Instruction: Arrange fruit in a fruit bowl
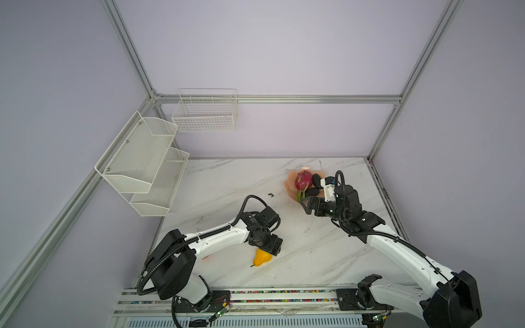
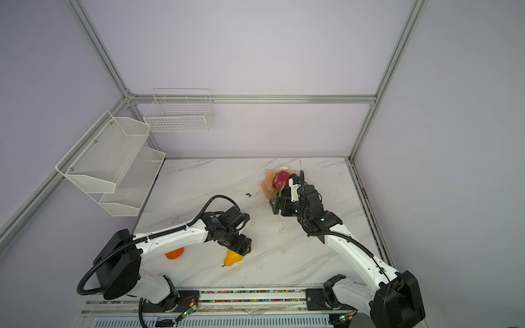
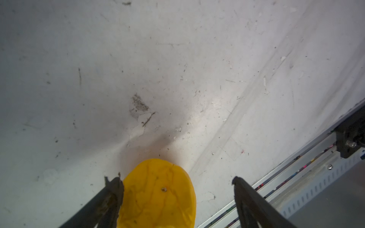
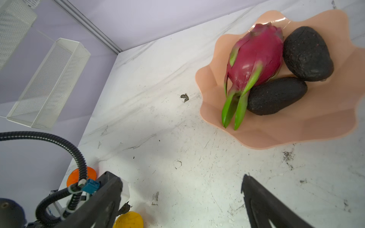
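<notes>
My left gripper (image 1: 271,246) hangs low over the yellow pear (image 1: 262,258), open, with the pear's top between or just below its fingers in the left wrist view. An orange fruit (image 2: 174,253) lies further left, partly behind that arm. The peach scalloped bowl (image 4: 311,117) at the back right holds a dragon fruit (image 4: 254,57) and two dark avocado-like fruits (image 4: 277,95). My right gripper (image 1: 312,205) stands open in front of the bowl, nothing between its fingers.
Mesh shelves (image 1: 142,150) hang on the left wall and a wire basket (image 1: 204,112) on the back wall. The table (image 1: 218,180) is clear at back left and at front right.
</notes>
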